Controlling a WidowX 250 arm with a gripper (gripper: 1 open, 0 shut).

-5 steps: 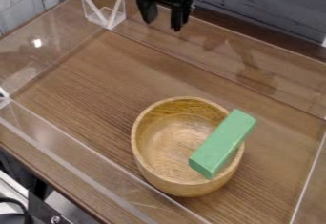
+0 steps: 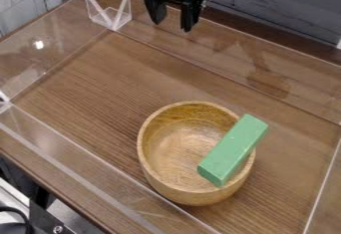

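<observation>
A green block lies tilted in a round tan bowl at the lower right of the wooden table. At the top middle, my dark gripper is at the back of the table, far from the bowl; its fingers are too small and dark to read.
The wooden tabletop is clear through the middle and left. A clear plastic item stands at the back left. The table's edges run along the left and the back right.
The gripper has shifted slightly right at the back. The bowl and the green block have not moved.
</observation>
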